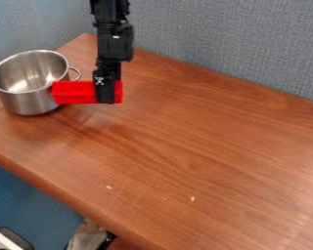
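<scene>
A red block (74,93) lies horizontally at the left, in front of the right side of a steel pot (24,100) with side handles. My black gripper (106,95) reaches down from the top over the block's right end, with red showing on either side of it. The block partly hides the pot. Whether the fingers grip the block or how far apart they stand is hard to tell, and so is whether the block is off the table.
The wooden table (211,166) is clear across the middle and right. A grey padded wall (238,44) runs behind it. The table's front left edge drops to a blue floor.
</scene>
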